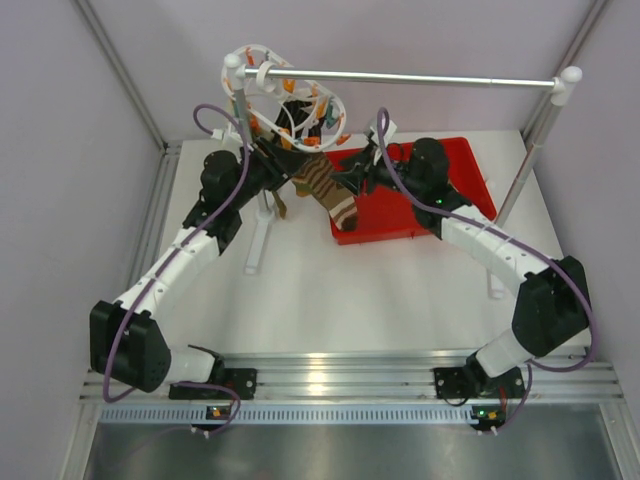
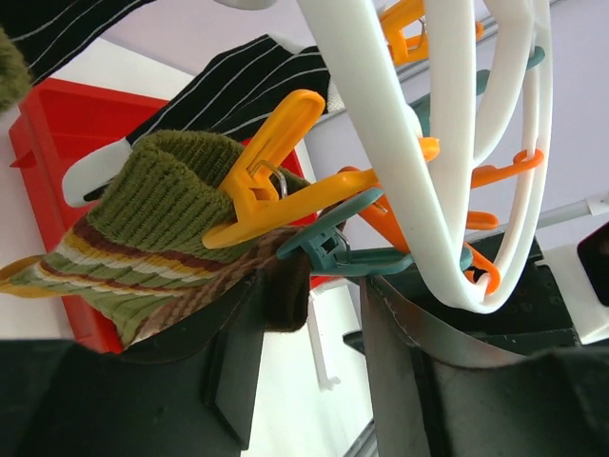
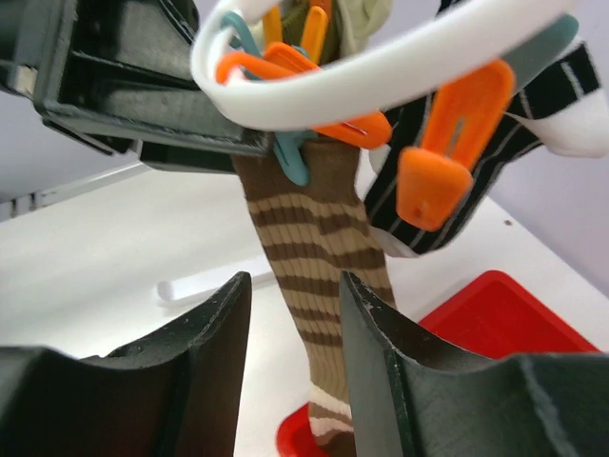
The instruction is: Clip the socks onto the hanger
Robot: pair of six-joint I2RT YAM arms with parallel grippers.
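Note:
The white hanger (image 2: 433,181) with orange, yellow and teal clips holds several socks. A brown striped sock (image 1: 325,190) hangs from it at a teal clip; in the right wrist view the sock (image 3: 324,257) dangles vertically. A green striped sock (image 2: 171,209) and a black striped one (image 3: 447,171) hang beside it. My left gripper (image 1: 292,165) is at the teal clip, its fingers apart just below it in the left wrist view. My right gripper (image 1: 355,175) is part open beside the brown sock, which is visible between its fingers.
A red bin (image 1: 390,222) stands behind and below the socks. The hanger hangs on a metal rack (image 1: 400,77) with posts on both sides. The white table (image 1: 340,300) is clear at the front.

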